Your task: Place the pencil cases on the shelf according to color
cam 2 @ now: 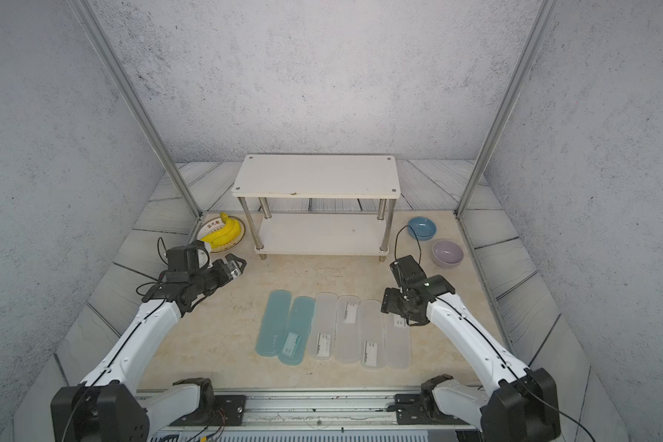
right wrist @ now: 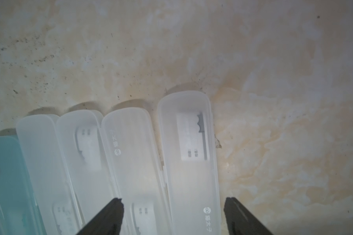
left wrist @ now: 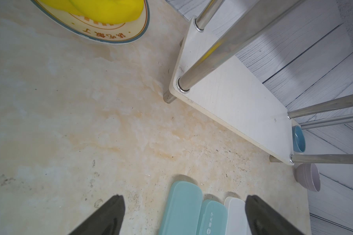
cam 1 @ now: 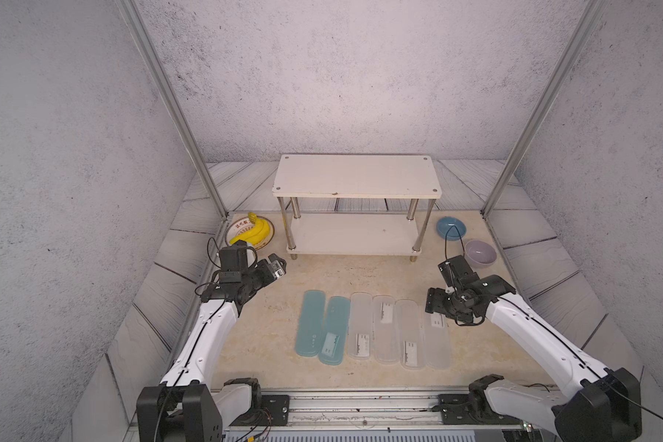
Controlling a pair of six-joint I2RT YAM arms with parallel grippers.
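Two teal pencil cases [cam 1: 311, 322] lie at the left of a row on the table, with several clear white pencil cases [cam 1: 361, 316] alongside. Behind them stands the white two-tier shelf [cam 1: 357, 175], both boards bare. Over the far end of the rightmost clear case [right wrist: 190, 176] hangs my right gripper, its fingers apart on either side of that case and nothing held. My left gripper [cam 1: 276, 266] is open and empty, in front of the shelf's left end; its wrist view shows the teal case [left wrist: 183, 207] below, between the blurred fingers.
A plate of bananas [cam 1: 250, 231] sits left of the shelf. To the right are a blue bowl [cam 1: 451, 227] and a purple bowl [cam 1: 481, 254]. Shelf posts [cam 1: 288, 224] stand at the corners. Bare table separates the cases from the shelf.
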